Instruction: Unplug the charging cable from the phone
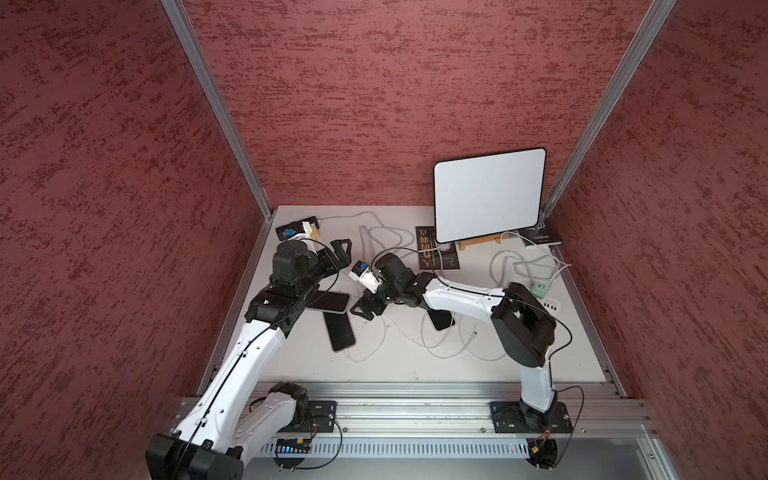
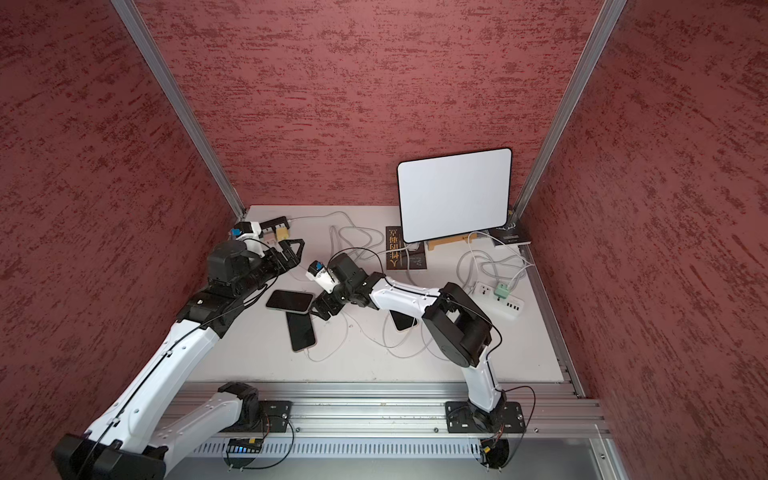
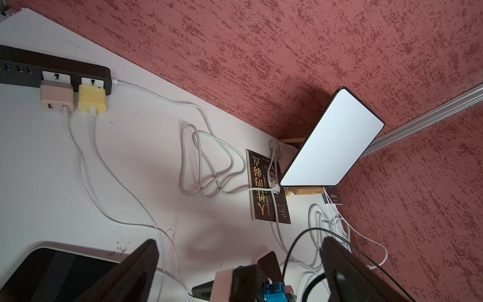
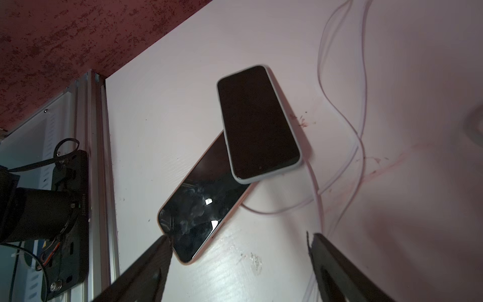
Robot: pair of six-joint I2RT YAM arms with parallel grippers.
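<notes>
A silver-edged phone [image 4: 259,125] lies partly on a pink-edged phone [image 4: 201,206] at the table's left; white cables run beside them. My right gripper is open above them, coming in from the right, with nothing visible between its fingers. My left gripper [image 1: 336,256] is open, raised over the left part of the table behind the phones. A third phone [image 2: 402,320] lies under my right arm.
A black power strip [image 3: 20,70] with pink and yellow chargers stands at the back left. A white board [image 1: 488,192] on a stand, books, a white power strip [image 2: 500,300] and looped cables fill the back and right. The front table edge is clear.
</notes>
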